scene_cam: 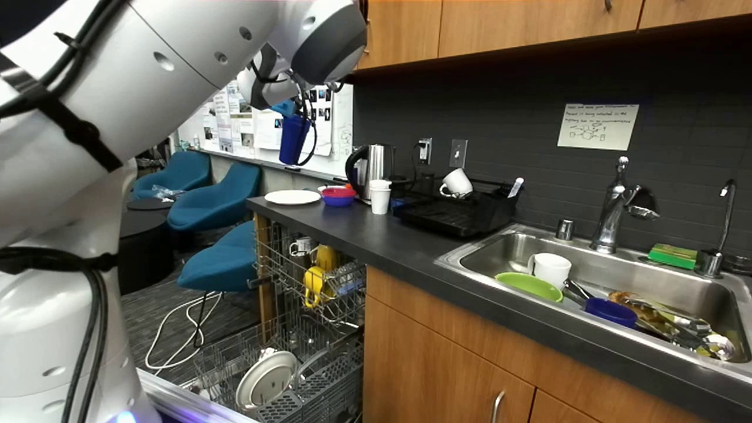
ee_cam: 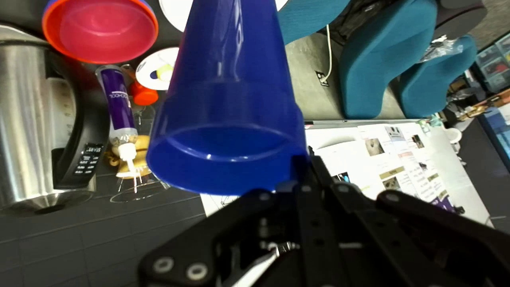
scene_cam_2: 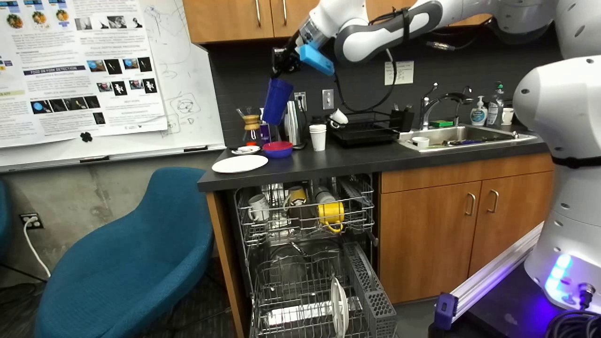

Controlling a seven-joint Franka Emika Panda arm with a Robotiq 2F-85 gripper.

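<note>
A tall dark blue cup [scene_cam_2: 278, 101] hangs in the air above the counter's left end, slightly tilted. At its upper end my gripper [scene_cam_2: 278, 71] is shut on the rim. The wrist view shows the cup [ee_cam: 229, 105] with one side of its rim at the black fingers, where my gripper pinches the thin wall. The rest of the opening is free, and what lies deep inside the cup cannot be seen. In exterior view 1 the cup [scene_cam: 294, 140] hangs before the whiteboard, and the arm's wrist hides most of the gripper.
Below are a white plate [scene_cam_2: 240, 164], a red-and-blue bowl [scene_cam_2: 277, 149], paper cups [scene_cam_2: 318, 137] and a steel kettle [scene_cam: 372, 169]. The dishwasher's upper rack [scene_cam_2: 304, 217] holds several mugs; its lower rack has mostly free room. Dishes fill part of the sink [scene_cam: 486, 257].
</note>
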